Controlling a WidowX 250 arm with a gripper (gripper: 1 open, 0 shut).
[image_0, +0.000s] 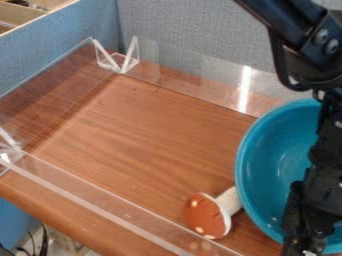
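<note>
A toy mushroom (209, 215) with an orange, white-spotted cap and white stem lies on its side on the wooden table. Just right of it is a blue bowl (259, 160), partly cut off by the right edge. The black gripper (307, 232) is low at the bowl's right part, largely in front of it and partly out of frame. Its fingertips are dark and hard to make out, and nothing is visibly held.
Clear plastic walls (187, 68) border the wooden surface (140, 140), whose left and middle are free. Grey and blue padded panels stand behind and left, with a wooden box (20, 15) at top left.
</note>
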